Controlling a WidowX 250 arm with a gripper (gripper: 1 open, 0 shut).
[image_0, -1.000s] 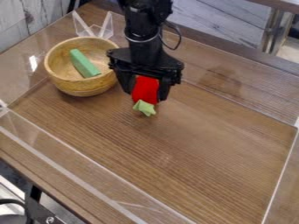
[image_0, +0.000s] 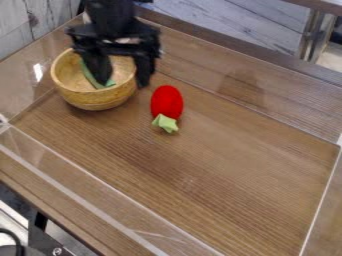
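My gripper (image_0: 118, 55), a dark open claw, hangs over the back of a wooden bowl (image_0: 92, 90) at the left. A green object (image_0: 96, 72) lies in the bowl, partly hidden behind my fingers. A red object with a pale green leafy end (image_0: 166, 106) lies on the table right of the bowl, clear of the gripper.
The wooden table (image_0: 227, 190) is bare at the front and right. A white wall bounds it at the upper left, and a pale shelf edge (image_0: 301, 10) shows at the upper right.
My gripper has moved left and up from over the red object to over the bowl. The red object stays on the table.
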